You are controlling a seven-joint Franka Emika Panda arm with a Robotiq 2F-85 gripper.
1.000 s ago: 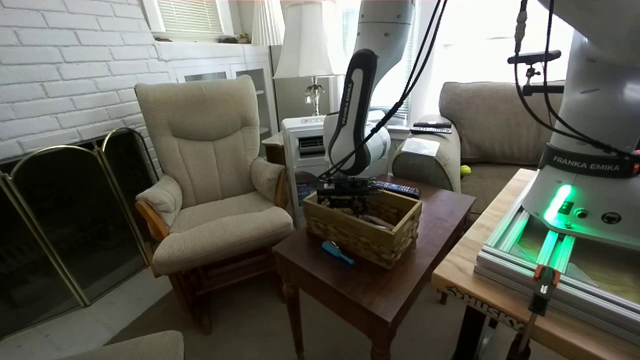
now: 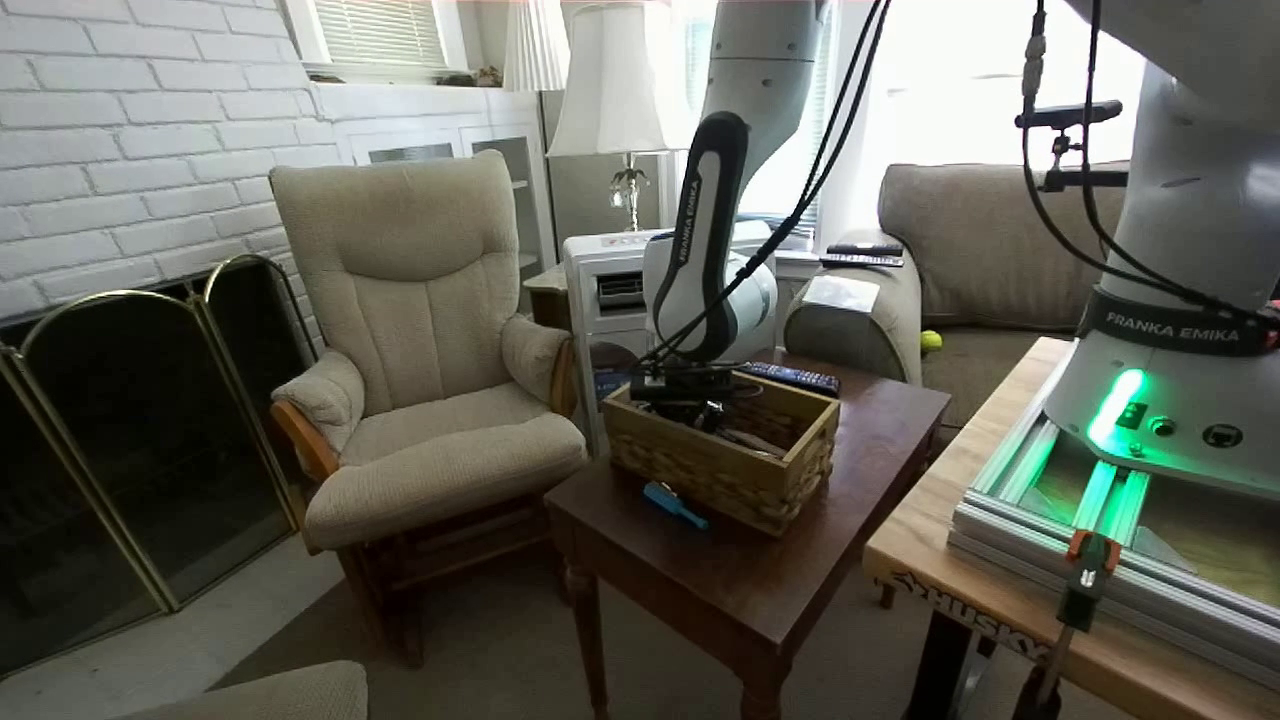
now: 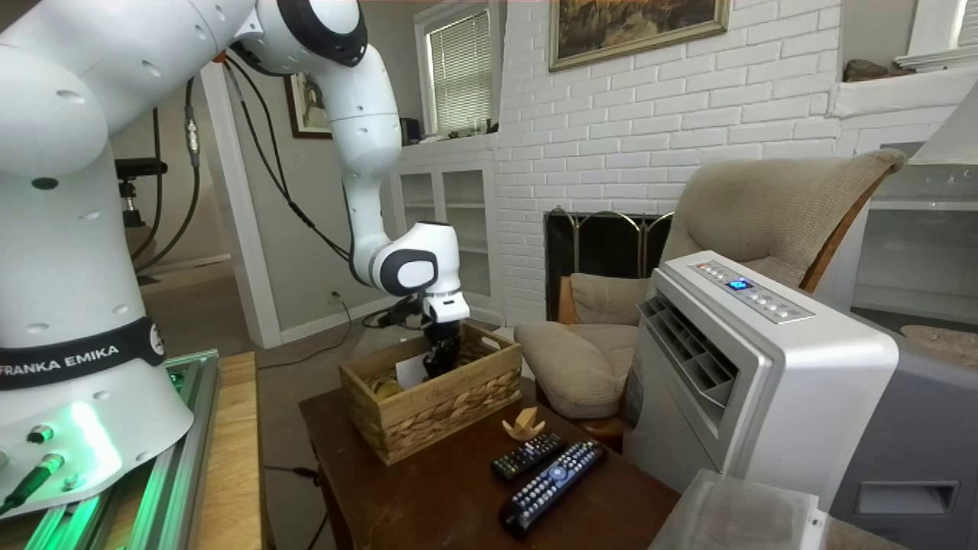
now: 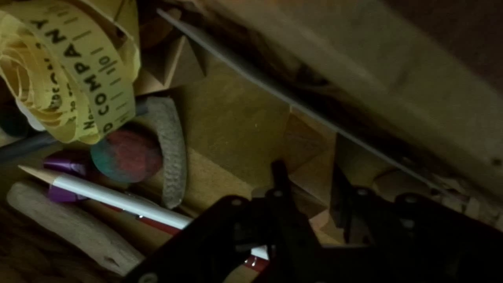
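Observation:
My gripper is down inside a wooden-rimmed woven basket (image 3: 458, 394) on the dark table. In the wrist view its dark fingers stand either side of a pale wooden faceted piece (image 4: 309, 191), seemingly shut on it; the dim light hides the exact contact. Around it in the basket lie a rolled yellow measuring tape (image 4: 101, 89), a red and green ball (image 4: 127, 155), a grey curved piece (image 4: 170, 151), a white pencil (image 4: 118, 200) and a driftwood-like stick (image 4: 70, 226). A long thin grey edge (image 4: 264, 85) runs along the basket wall.
Outside the basket, a blue object (image 2: 674, 504) lies on the table (image 2: 720, 588). Two remotes (image 3: 552, 486) and a small wooden figure (image 3: 523, 425) rest on the other side. A cream armchair (image 2: 420, 360) and a white appliance (image 3: 761, 367) stand close by.
The arm has dipped slightly and moved a little left in exterior view 1. The basket has shifted very slightly left too.

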